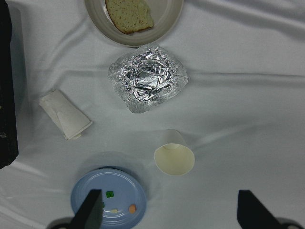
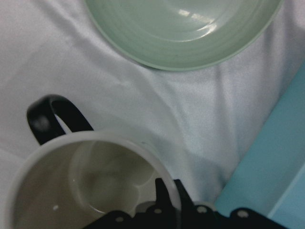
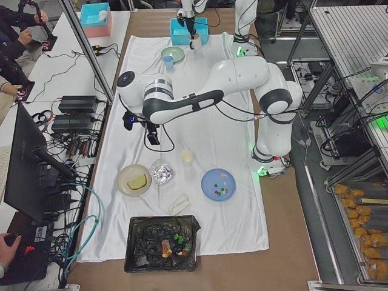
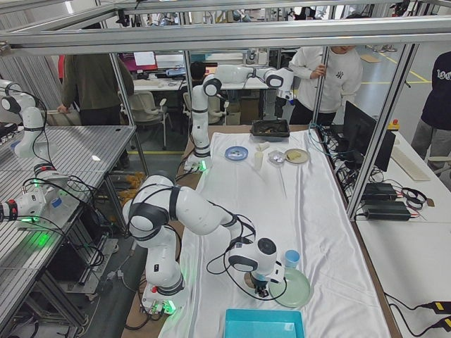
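Observation:
A cream mug (image 2: 95, 186) with a black handle fills the lower left of the right wrist view, and my right gripper is shut on its rim, beside the blue bin (image 2: 267, 157) and near the green plate (image 2: 186, 43). My left gripper stands open over the white cloth, above a cream cup (image 1: 174, 157), a foil packet (image 1: 147, 78), a folded napkin (image 1: 65, 114) and a blue plate (image 1: 119, 191) with small pieces.
A beige plate (image 3: 124, 185) with bread and a black lined tray (image 3: 145, 254) sit at the near end. A blue cup (image 4: 292, 257) stands by the green plate. The middle of the cloth is fairly clear.

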